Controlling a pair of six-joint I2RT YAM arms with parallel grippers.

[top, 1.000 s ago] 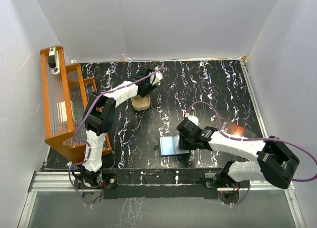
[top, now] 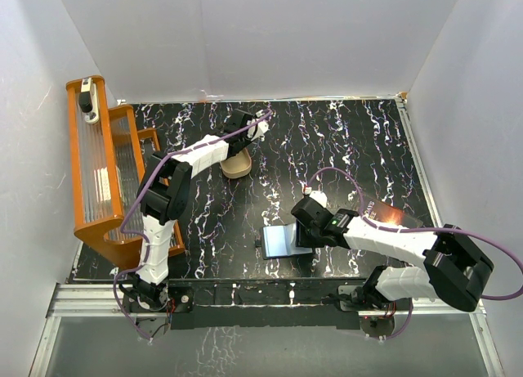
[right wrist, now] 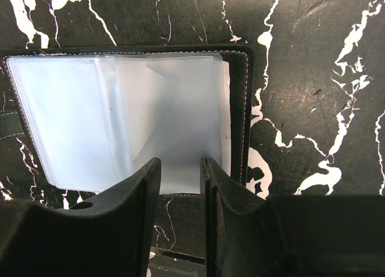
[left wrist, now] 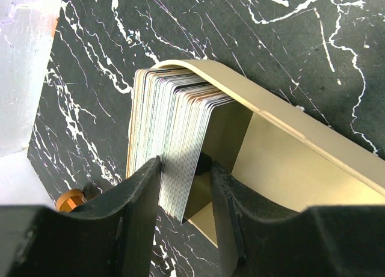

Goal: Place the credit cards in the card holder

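Observation:
A row of cards (left wrist: 174,118) stands on edge at one end of a beige box (left wrist: 283,163). My left gripper is partly open there, one finger over the cards' edges and the other at the empty part of the box. Whether a card is pinched cannot be made out. In the top view the left arm covers much of the box (top: 236,166). The card holder (right wrist: 60,121) lies open flat, black-edged with clear pockets. Over its right-hand pocket is my right gripper, partly open and showing no card between its fingers.
A wooden shelf unit (top: 94,164) with clear panels stands at the far left. A dark printed sheet (top: 384,213) lies at the right, partly behind the right arm. The dark marbled table (top: 319,132) is bare in the middle and at the back.
Compared with a second ago, the beige box has shifted slightly right and turned a little, the left gripper staying at it. The right arm and the card holder look unmoved.

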